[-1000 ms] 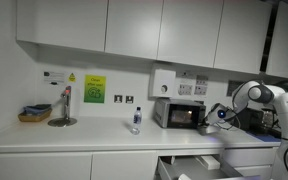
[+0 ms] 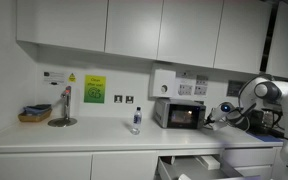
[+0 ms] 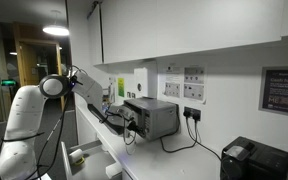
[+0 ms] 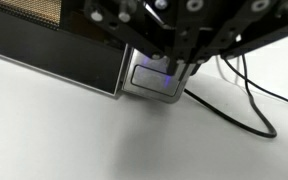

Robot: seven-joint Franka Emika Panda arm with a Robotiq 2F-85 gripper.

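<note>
The microwave stands on the counter, silver with a dark door. In the wrist view its door edge fills the upper left, and a square button sits at the panel's lower corner. My gripper is shut at the front of the panel, just right of the button's middle, and nothing shows between its fingers. Whether the fingertips touch the button cannot be told. From the second exterior view, the gripper is by the microwave's front. The door looks closed.
Below the counter, an open drawer holds a few items. A clear bottle stands left of the microwave, farther left a tap and basket. A black appliance and hanging cables are on the microwave's other side.
My arm and gripper have shifted slightly to the right in exterior view 1, staying close to the microwave's right side. The microwave, bottle and drawer look unchanged.
</note>
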